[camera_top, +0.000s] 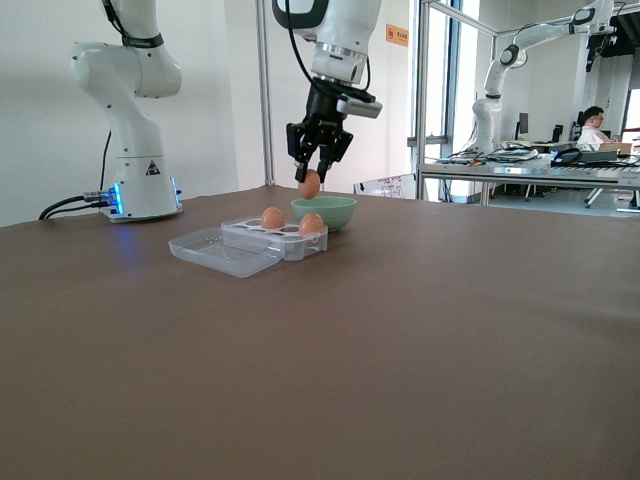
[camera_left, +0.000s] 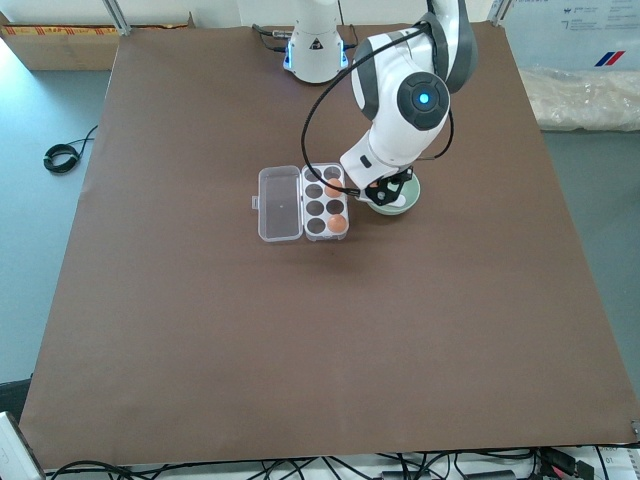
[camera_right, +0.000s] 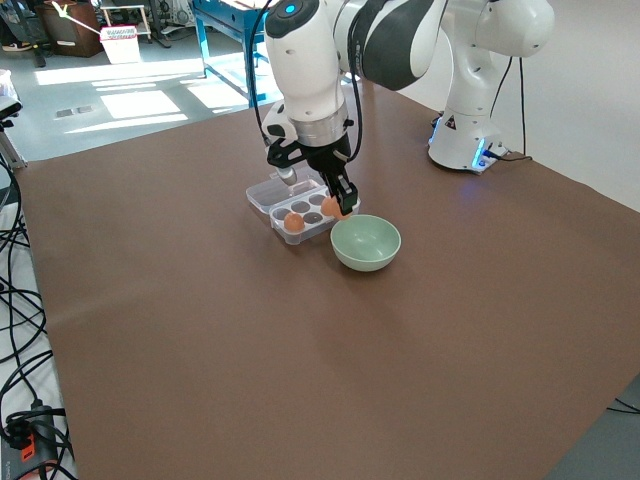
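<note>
My gripper (camera_top: 310, 172) is shut on an egg (camera_top: 308, 187), held just above the rim of a mint-green bowl (camera_top: 336, 212). Beside the bowl sits a clear plastic egg carton (camera_left: 314, 230) with its lid open; two eggs (camera_top: 272, 219) rest in it. In the left view the arm's head covers much of the bowl (camera_left: 405, 201) and hides the held egg.
My white arm base (camera_left: 311, 55) stands at the back of the brown table (camera_left: 320, 340). The table's front and middle are clear. Cables (camera_right: 25, 330) run outside the table edge.
</note>
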